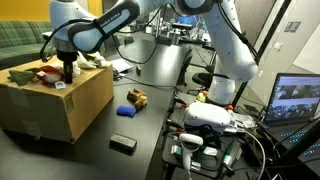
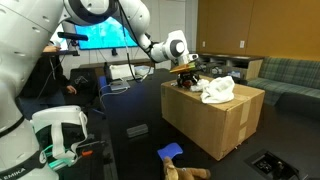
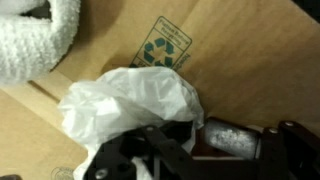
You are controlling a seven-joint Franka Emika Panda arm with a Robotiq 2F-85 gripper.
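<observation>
My gripper [image 1: 68, 72] is low over the top of a cardboard box [image 1: 40, 110], among the items lying there. In the wrist view, the dark fingers stand at the bottom edge, and a crumpled white sheet or bag [image 3: 135, 105] covers part of the left side. A shiny grey object [image 3: 230, 138] lies close by the fingers. Whether they touch it or grip it is hidden. A white towel [image 3: 35, 50] fills the upper left corner. From the second exterior view, the gripper [image 2: 188, 75] is at the box top beside the white cloth [image 2: 217, 90].
Red and green items [image 1: 22, 76] rest on the box top. On the dark table are a blue object [image 1: 126, 109], a brown toy [image 1: 138, 97] and a black block [image 1: 123, 143]. A laptop [image 1: 293, 105] stands at the right. Table space beside the box is partly taken up by the blue object, toy and block.
</observation>
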